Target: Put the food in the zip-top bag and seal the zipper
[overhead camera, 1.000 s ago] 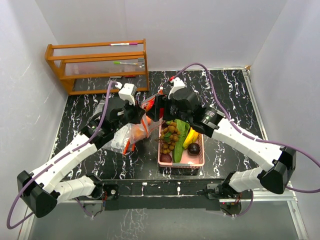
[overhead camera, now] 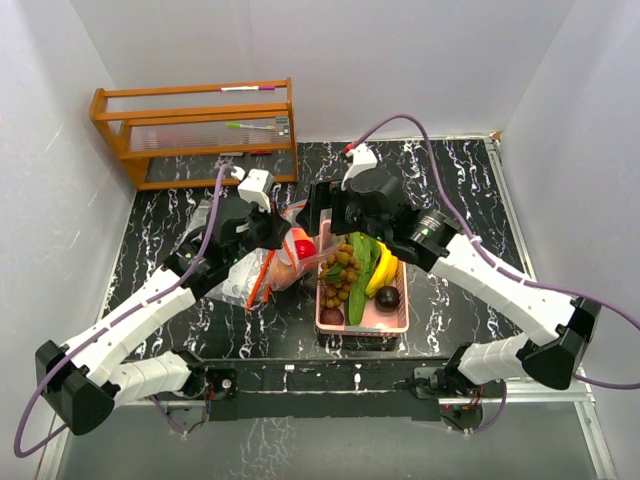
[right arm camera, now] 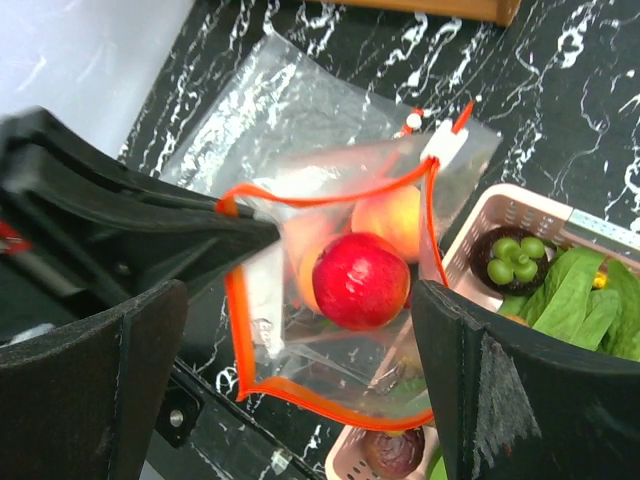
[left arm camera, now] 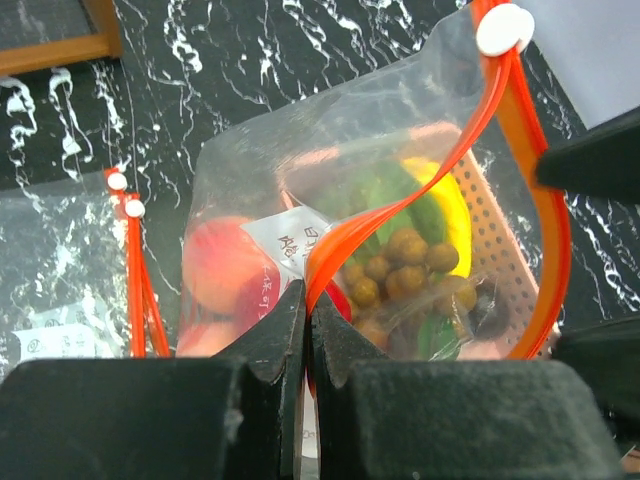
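A clear zip bag with orange rim [left arm camera: 440, 170] holds a red round fruit [right arm camera: 362, 280] and peach-coloured fruit [right arm camera: 385, 220]. My left gripper is shut on the bag's rim. My right gripper [overhead camera: 325, 205] is open over the bag's mouth, its fingers either side of it in the right wrist view. The pink basket [overhead camera: 400, 325] holds bananas [overhead camera: 385, 268], green vegetables [overhead camera: 360, 275], brown clustered fruit [overhead camera: 338, 280] and a dark round item [overhead camera: 387, 298].
More empty bags [left arm camera: 60, 270] lie flat on the left. A wooden rack [overhead camera: 195, 135] stands at the back left. The counter right of the basket is clear.
The right arm has moved slightly up and to the right. The bag's orange rim and red fruit look shifted; the left arm stays in place.
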